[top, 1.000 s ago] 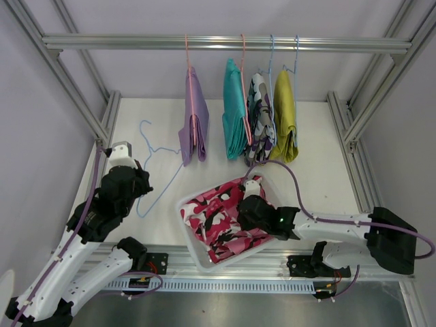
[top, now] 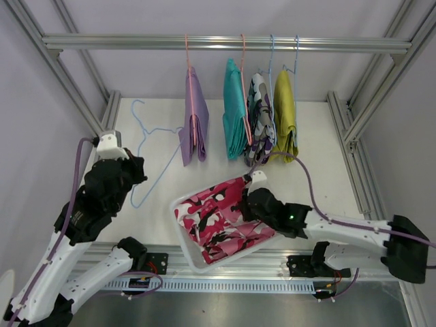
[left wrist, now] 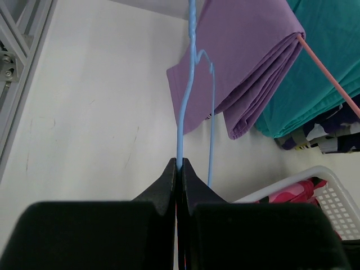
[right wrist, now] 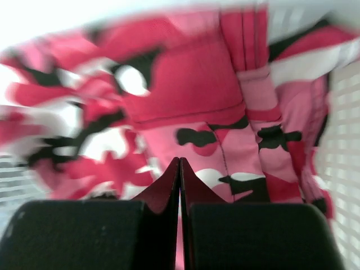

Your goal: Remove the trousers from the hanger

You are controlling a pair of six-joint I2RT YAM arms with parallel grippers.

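My left gripper (top: 138, 170) is shut on a thin blue hanger (top: 162, 172) (left wrist: 187, 90), which has no garment on it. Pink, red, white and black patterned cloth (top: 216, 218) (right wrist: 191, 84) lies in a white basket (top: 182, 237) (left wrist: 332, 185) at the front centre. My right gripper is over that cloth, shut with nothing seen between its fingertips; in the top view its body hides part of the cloth.
Purple (top: 194, 116), teal (top: 234, 109), patterned (top: 260, 116) and yellow (top: 285, 116) garments hang on hangers from the rail (top: 136, 42). The white floor (top: 327, 170) is clear at the right, above my right arm.
My left gripper has risen up the top view and slightly left, the blue hanger moving with it. My right arm has shifted slightly right.
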